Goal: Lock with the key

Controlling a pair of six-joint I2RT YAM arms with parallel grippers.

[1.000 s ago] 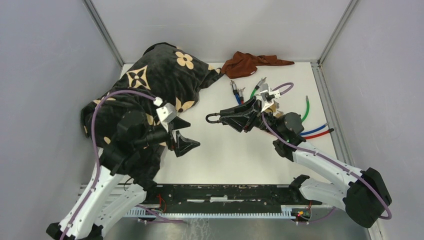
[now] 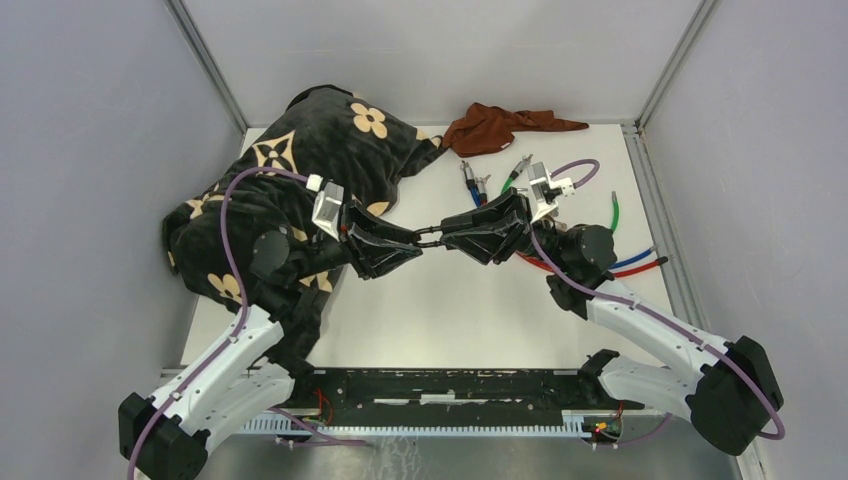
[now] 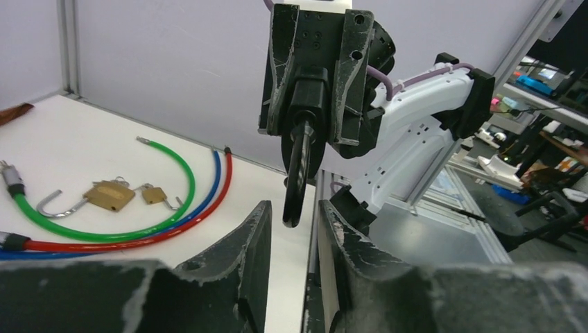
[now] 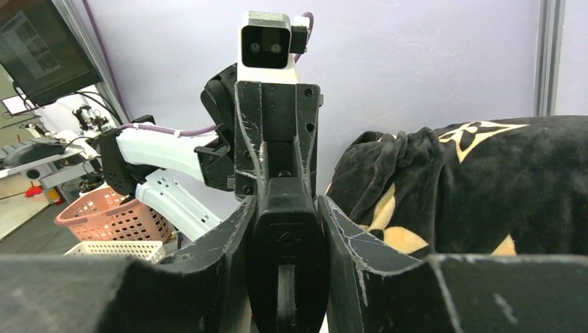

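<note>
A black padlock (image 4: 288, 270) is clamped in my right gripper (image 2: 446, 238), its body filling the space between the fingers. The lock's dark curved shackle (image 3: 297, 184) points left, towards my other arm. My left gripper faces it, partly open, with the shackle's end between the fingertips. In the left wrist view, gaps show on both sides of the shackle; no firm grip on it is visible. Both grippers meet above the middle of the white table (image 2: 420, 320). I cannot make out a key in any view.
Behind the right arm lie brass padlocks (image 3: 109, 195) and green, blue and red cable locks (image 3: 187, 225). A dark patterned blanket (image 2: 300, 150) covers the table's left side, and a brown cloth (image 2: 490, 130) lies at the back. The table's front middle is clear.
My left gripper has come right and slightly up in the top view, its fingers drawing closer together around the shackle's end. The right gripper, holding the padlock, has shifted only slightly.
</note>
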